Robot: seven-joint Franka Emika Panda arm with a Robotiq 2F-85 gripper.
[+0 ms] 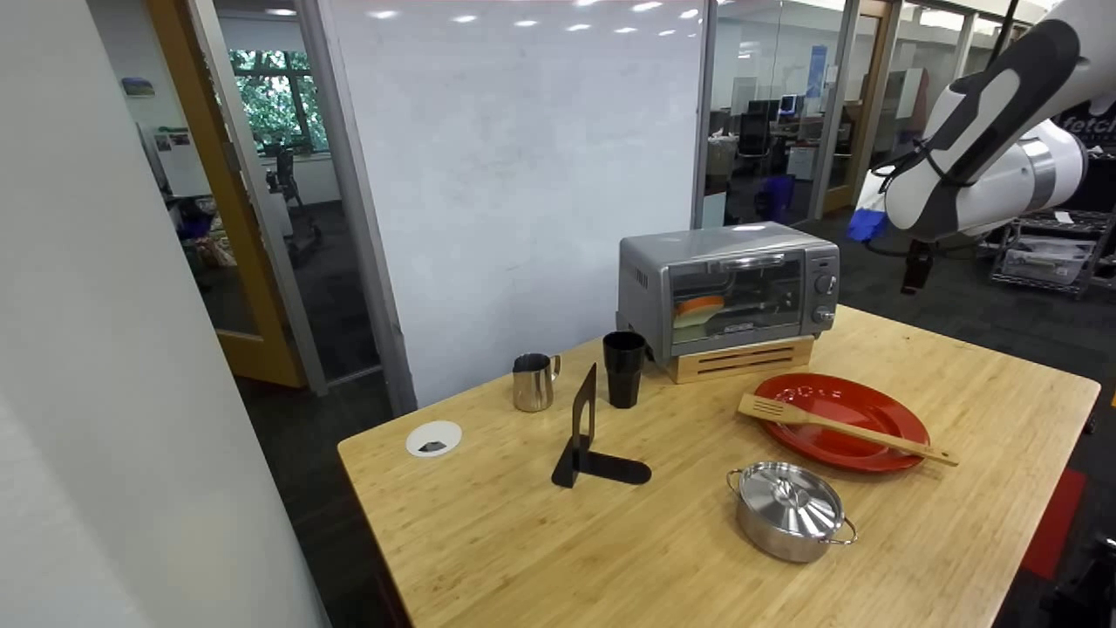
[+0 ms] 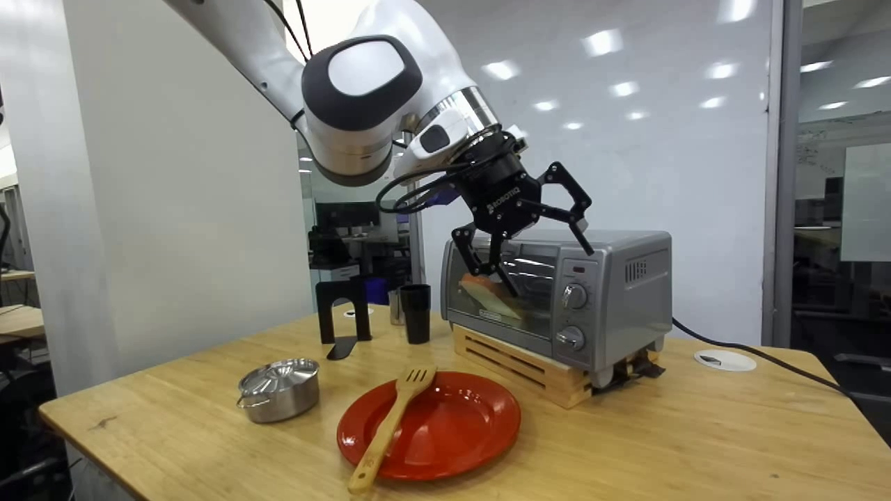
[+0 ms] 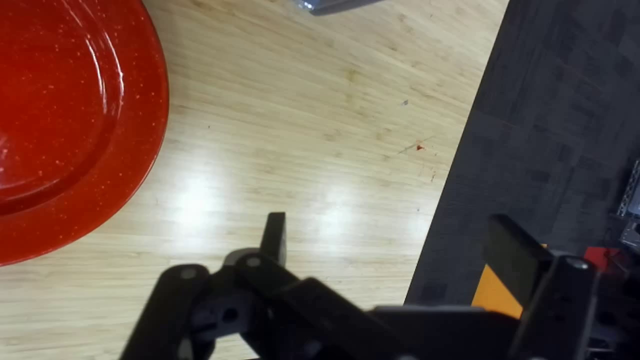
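My gripper [image 2: 547, 271] stands open above the table, its fingers spread wide and nothing between them. In the wrist view the fingers [image 3: 274, 237] hang over bare wood and the table's edge. A red plate [image 3: 51, 123] lies to the left there. Across that plate rests a wooden slotted spatula [image 2: 389, 434], its handle reaching past the rim. A lidded steel pot [image 1: 790, 511] sits beside the plate. Behind them is a grey toaster oven [image 1: 732, 288] with its door closed; something orange and pale green [image 1: 697, 310] shows through the glass.
The oven stands on a slatted wooden base [image 1: 743, 359]. A black cup [image 1: 624, 368], a steel pitcher [image 1: 534, 383] and a black bookend [image 1: 586, 445] occupy the far side. A cable [image 2: 743, 344] trails behind the oven. Bare table lies at the near left in exterior view 1.
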